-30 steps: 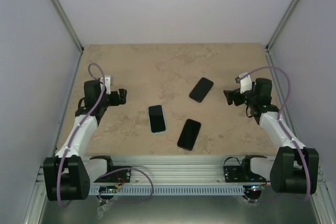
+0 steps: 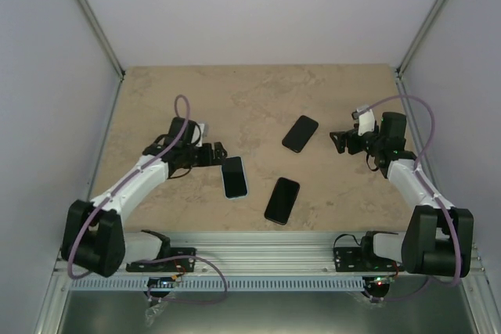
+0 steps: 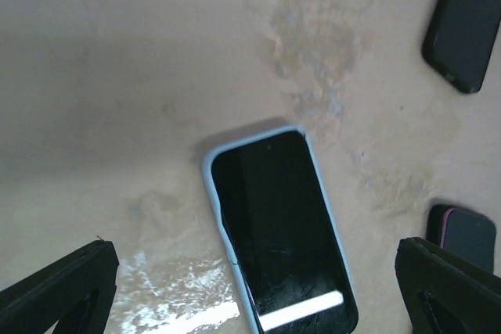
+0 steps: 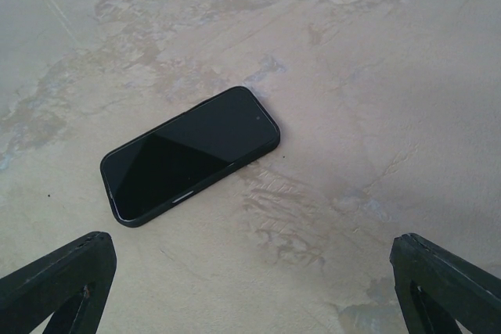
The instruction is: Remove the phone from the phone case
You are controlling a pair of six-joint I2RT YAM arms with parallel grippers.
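Three dark-screened phones lie face up on the table. One sits in a light blue case [image 3: 225, 225], its phone [image 3: 279, 217] inside the rim; from above this cased phone [image 2: 234, 177] is left of centre. A black phone [image 2: 282, 200] lies to its right, nearer the front. Another black phone [image 2: 300, 134], seen also as a phone [image 4: 190, 154] with a dark rim, is farther back. My left gripper [image 2: 221, 154] is open and empty, above and just behind the blue case. Open and empty too, my right gripper [image 2: 339, 141] stays to the right of the back phone.
Bare marbled table [image 2: 211, 87] stretches across the back and between the phones. A metal rail [image 2: 250, 240] borders the front edge, and pale walls rise at both sides.
My left gripper has moved right and slightly toward the front, over to the blue-cased phone. The right arm has shifted only slightly. The phones have not moved.
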